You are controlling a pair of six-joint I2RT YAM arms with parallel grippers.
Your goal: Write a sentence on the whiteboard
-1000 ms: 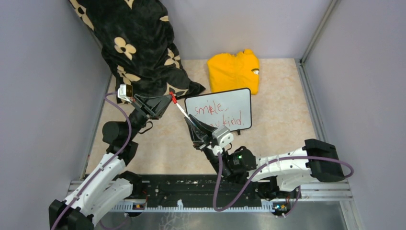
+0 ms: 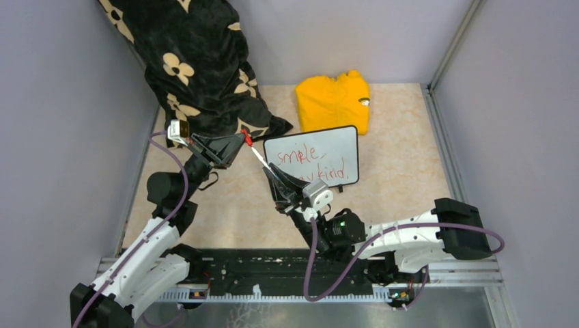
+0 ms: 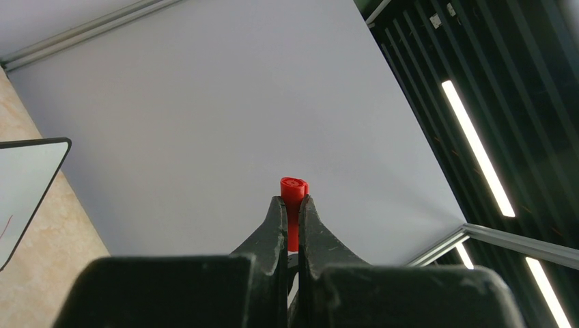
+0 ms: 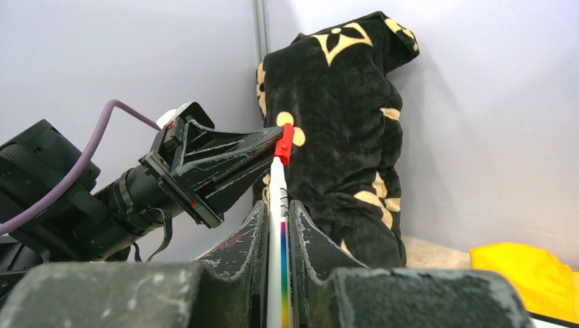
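My right gripper (image 2: 272, 171) is shut on a white marker (image 4: 276, 205), which leans up to the left with a coloured stripe along its barrel. At the marker's upper end sits a red cap (image 4: 285, 145). My left gripper is shut at that end, with red cap (image 3: 293, 188) showing between its fingertips. Whether the cap is fully seated on the marker cannot be told. The whiteboard (image 2: 345, 147) lies behind and to the right, bearing red handwriting: "smile," above a second line ending in "kind". The right gripper hides the start of that line.
A yellow folded cloth (image 2: 331, 102) lies behind the whiteboard. A dark blanket with tan flowers (image 2: 205, 75) drapes over the back left. The tan table (image 2: 403, 150) is clear at the right and at the front left.
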